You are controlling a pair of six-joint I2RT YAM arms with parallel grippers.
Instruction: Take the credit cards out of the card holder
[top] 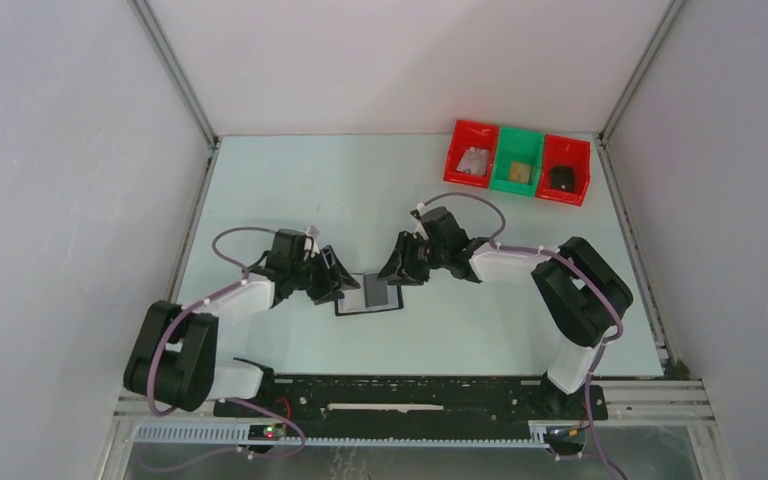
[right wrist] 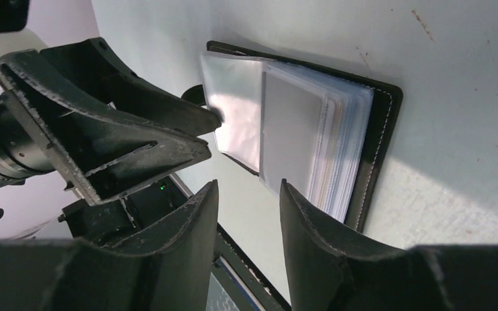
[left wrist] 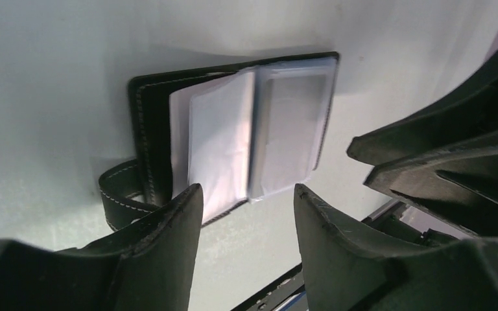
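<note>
The black card holder [top: 369,309] lies open in the middle of the table, its clear sleeves facing up, seen in the right wrist view with a layered stack of sleeves [right wrist: 311,136]. My left gripper [top: 338,278] is low over its left side, open, fingers empty. My right gripper [top: 400,266] is low over its right side, also open and empty. In the left wrist view, a black strap loop [left wrist: 120,194] sticks out at the holder's side. Whether cards sit in the sleeves is hard to tell.
Three bins stand at the back right: red [top: 456,160], green [top: 518,142] and red [top: 570,150], each with something inside. The back left of the table is clear. The two grippers are close together over the holder.
</note>
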